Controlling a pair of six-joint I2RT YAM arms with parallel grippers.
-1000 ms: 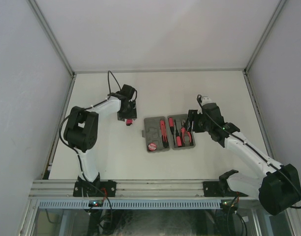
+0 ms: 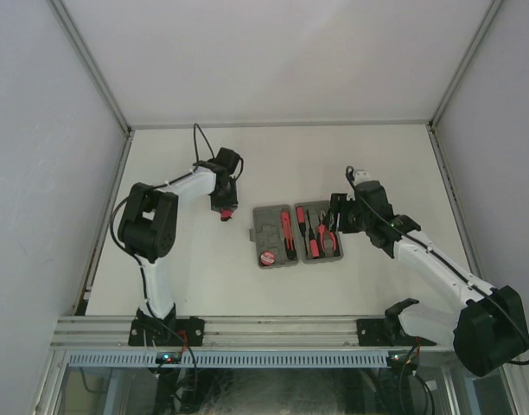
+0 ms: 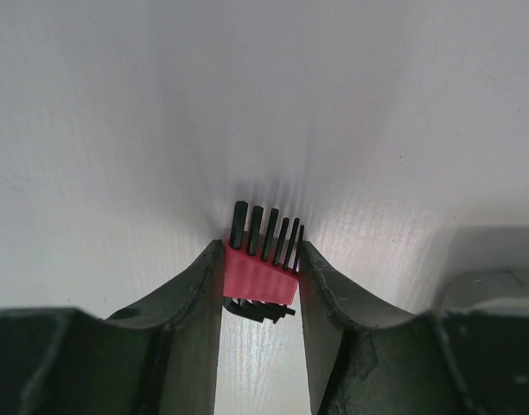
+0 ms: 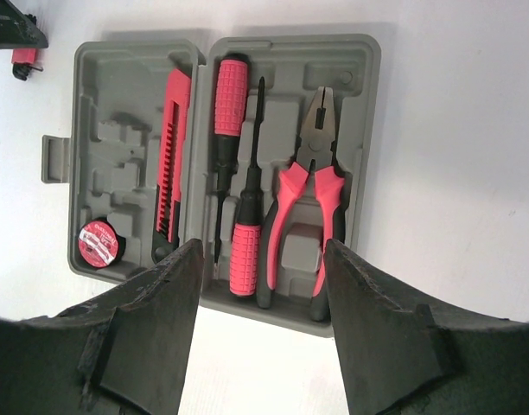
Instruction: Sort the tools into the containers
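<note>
A red hex key set (image 3: 258, 278) with black keys is between the fingertips of my left gripper, which is closed on it, low over the table left of the open grey toolbox. My right gripper stands open above the toolbox's right half (image 4: 360, 86), where two screwdrivers (image 4: 230, 95) and pliers (image 4: 292, 186) lie. The left half (image 4: 109, 78) holds a red utility knife (image 4: 172, 130) and a round red tape (image 4: 98, 242).
The white table (image 2: 256, 156) is clear behind and in front of the toolbox. The side walls and frame rails bound the area.
The left arm has shifted slightly right over the last second, with the red key set at its fingertips. The right arm looks still.
</note>
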